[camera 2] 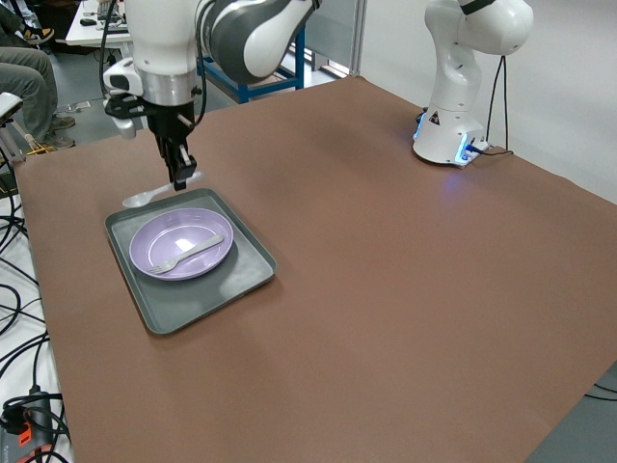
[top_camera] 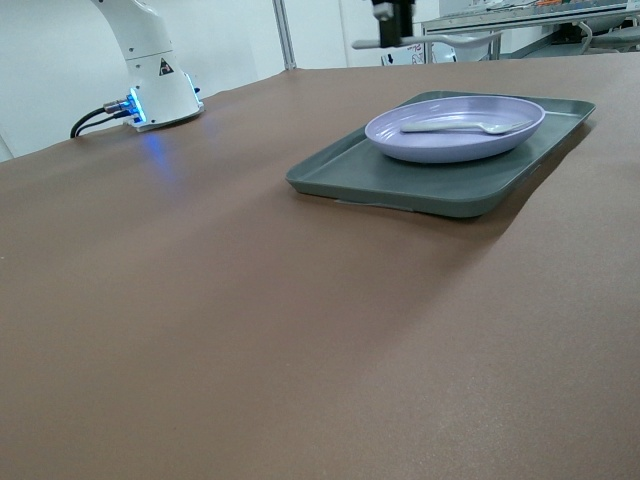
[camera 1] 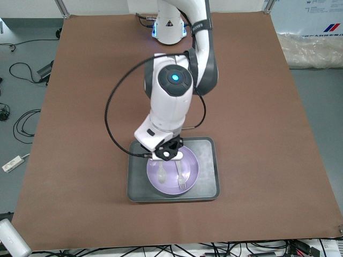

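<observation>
A grey tray [camera 1: 207, 190] holds a purple plate [camera 1: 190, 166] on which a pale fork [camera 1: 181, 179] lies. A light spoon [camera 2: 140, 199] is up at my gripper [camera 2: 178, 177], above the tray's far edge in the right view; in the left view it shows below the gripper, over the plate. In the top view my gripper [top_camera: 393, 38] is at the upper edge, the spoon [top_camera: 465, 42] held crosswise at its tip, well above the plate, so it is shut on the spoon.
The brown table [camera 1: 268, 134] is clear around the tray. The arm's white base [camera 2: 445, 135] stands at the back edge, with cables beside it. Cables and devices line the floor beyond the table's edges.
</observation>
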